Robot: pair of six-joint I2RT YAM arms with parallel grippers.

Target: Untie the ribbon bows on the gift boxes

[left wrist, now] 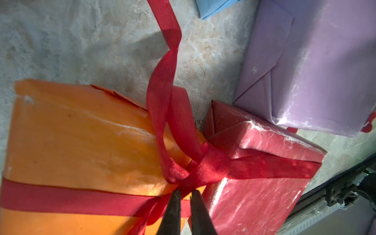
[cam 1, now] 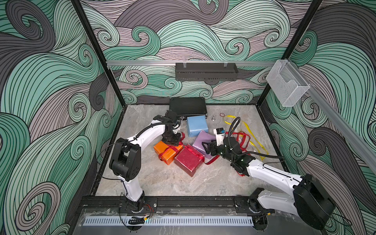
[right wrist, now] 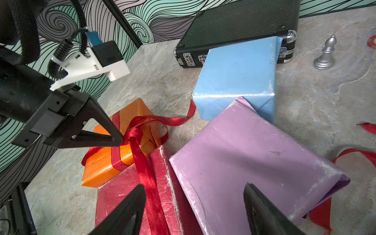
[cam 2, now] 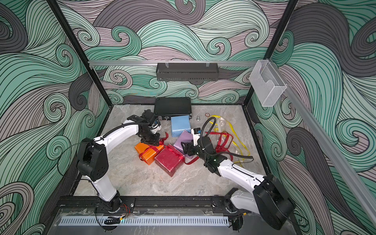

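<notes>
A red ribbon (left wrist: pixel 82 199) wraps the orange box (left wrist: pixel 78 133), with a knot at the edge beside the red box (left wrist: pixel 266 199). One ribbon tail curls back onto the table; another lies across the red box. My left gripper is at the knot, its fingertips slightly apart; whether ribbon is between them I cannot tell. The purple box (right wrist: pixel 250 156) and the blue box (right wrist: pixel 237 74) have no ribbon around them in the right wrist view. Over the red and purple boxes my right gripper stands wide open, nothing between its fingers.
Loose red ribbon (cam 1: pixel 242 137) and yellow ribbon (cam 1: pixel 252 133) lie at the right. A black case (cam 1: pixel 188 105) stands at the back, and a silver chess piece (right wrist: pixel 325 54) is near the blue box. Front table space is clear.
</notes>
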